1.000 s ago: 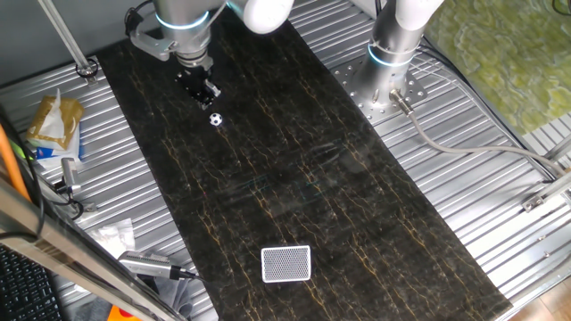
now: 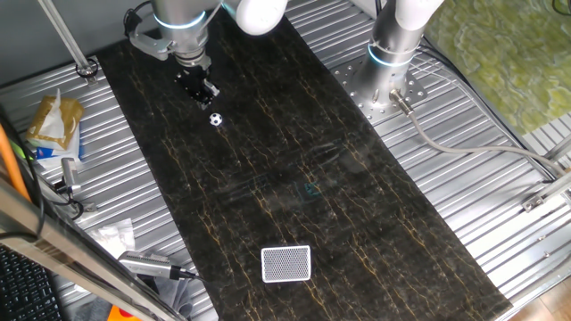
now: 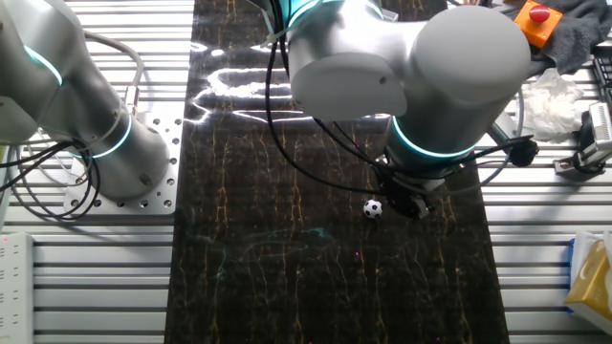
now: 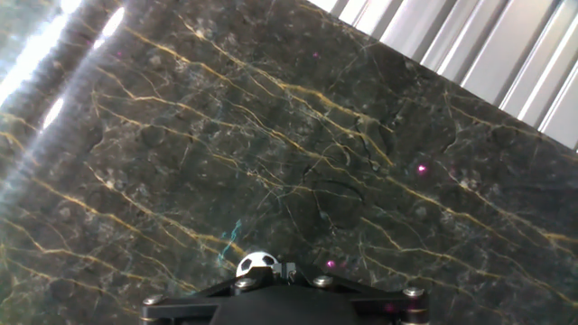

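Observation:
A small black-and-white football rests on the dark marbled table mat. Just behind it in exterior view 1, my gripper points down, a small gap apart from the ball. In exterior view 2 the ball lies left of the gripper, which the arm partly covers. The wrist view has the ball at the bottom edge, partly hidden by the left finger. There the gripper looks shut, its tips together at the middle, with nothing visible between them.
A white mesh-patterned basket stands near the mat's front end. The mat between ball and basket is clear. Off to the left are a tissue pack and a metal frame post. My own arm's base is bolted down at the right.
The arm shifts very slightly, if at all. The ball and basket stay where they were. A faint bluish-green reflection on the mat has become clearer.

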